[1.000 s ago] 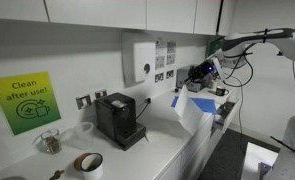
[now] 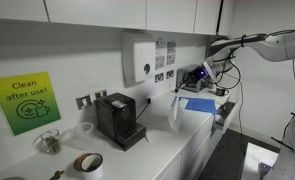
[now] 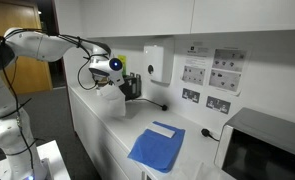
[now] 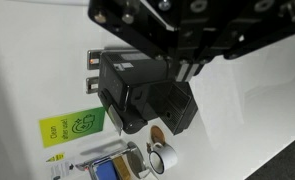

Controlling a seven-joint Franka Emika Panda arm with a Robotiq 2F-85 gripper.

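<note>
A thin white sheet (image 3: 112, 101), cloth or paper, hangs over the counter just below my gripper (image 3: 111, 84) in exterior view 2. In exterior view 1 the same sheet (image 2: 175, 114) droops in front of the wall, left of the blue mat (image 2: 195, 104). My gripper has its fingers together in the wrist view; the sheet's held edge is hard to make out there. Beyond the fingers stands a black coffee machine (image 4: 137, 85), with a white mug (image 4: 163, 157) beside it.
A blue mat (image 3: 157, 148) lies on the white counter, with a black microwave (image 3: 262, 145) to its right. Nearer in exterior view 1 are a coffee machine (image 2: 119, 122), a mug (image 2: 91, 166) and a glass jar (image 2: 51, 142). Cabinets (image 2: 97, 12) overhang the counter.
In exterior view 1 the white sheet has shifted left and looks narrower. It was spread wider beside the blue mat before. The arm has moved slightly.
</note>
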